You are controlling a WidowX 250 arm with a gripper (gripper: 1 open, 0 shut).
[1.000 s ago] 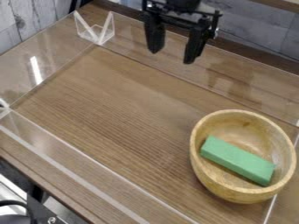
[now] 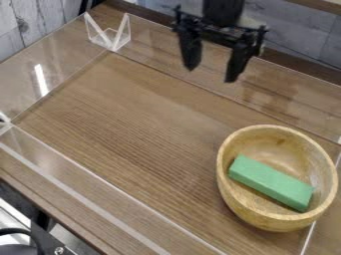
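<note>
A round wooden bowl (image 2: 244,209) stands at the lower right of the table, with a green rectangular block (image 2: 270,183) lying inside it. My gripper (image 2: 214,55) is at the top centre, a dark blurred shape with its two fingers spread apart and nothing visible between them, over the back of the table and well away from the bowl.
The wooden table (image 2: 120,129) is bare through the middle and left. A clear plastic V-shaped piece (image 2: 110,30) stands at the back left. A dark coiled item (image 2: 20,239) lies at the lower left corner.
The gripper has shifted slightly to the right along the back of the table. The bowl and the green block have not moved.
</note>
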